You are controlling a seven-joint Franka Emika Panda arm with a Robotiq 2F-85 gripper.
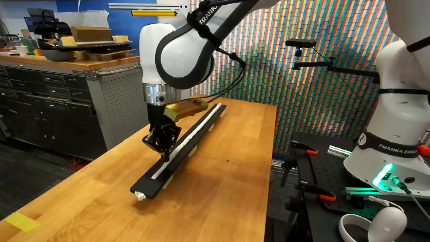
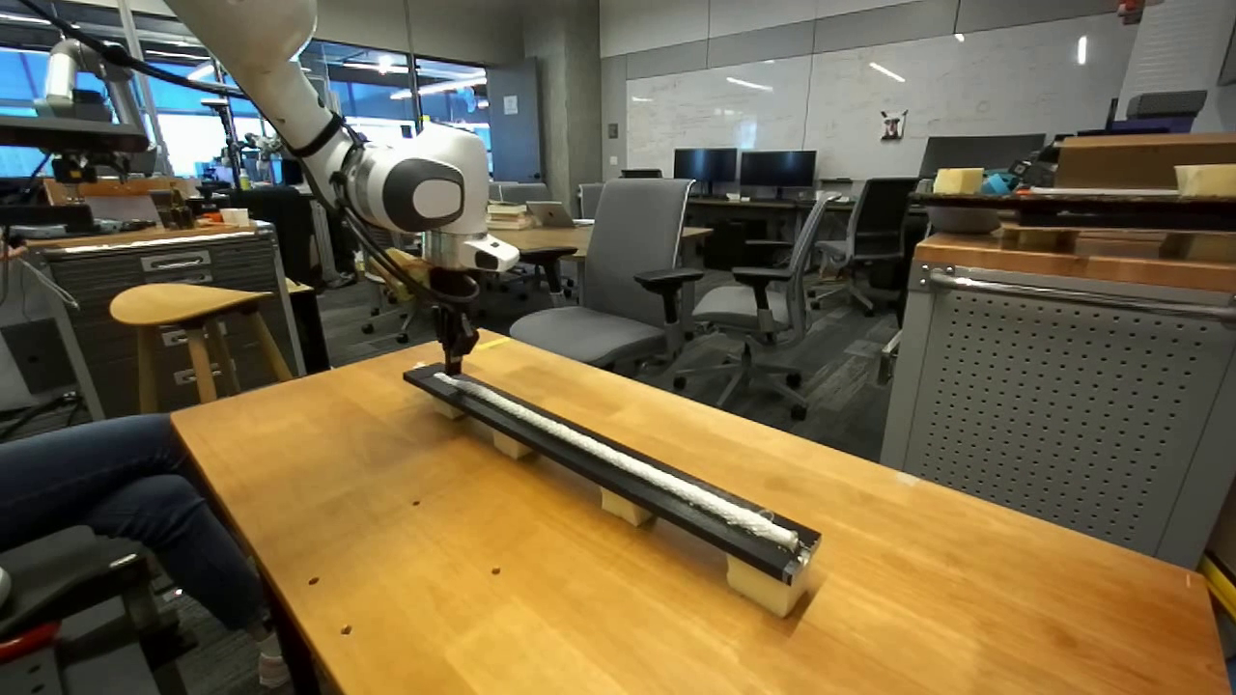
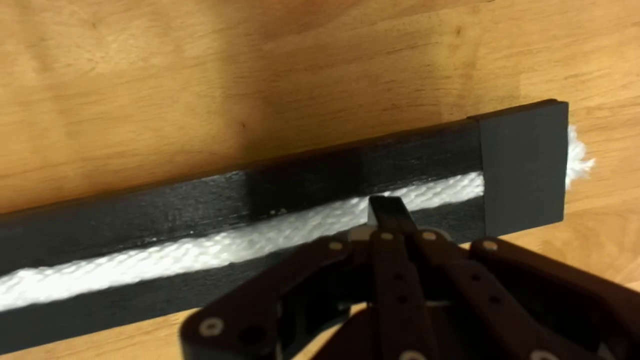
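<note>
A white braided rope (image 1: 183, 145) runs lengthwise along a long black board (image 1: 148, 187). In the wrist view the rope (image 3: 198, 252) lies in the board's channel and passes under a black flap (image 3: 523, 171) at one end, where a frayed tip (image 3: 576, 157) sticks out. Over the rope near that end stands my gripper, pointing down and shut, with nothing visible between its fingers. Exterior view 2 has the gripper (image 2: 453, 367) at the board's far end. Whether the fingertips touch the rope, I cannot tell.
Several pale blocks (image 2: 765, 585) prop the board above the wooden table (image 1: 225, 201). Yellow tape (image 1: 22, 221) marks the table's near left corner. Bare tabletop lies on both sides of the board. A person's leg (image 2: 127, 475) is beside the table.
</note>
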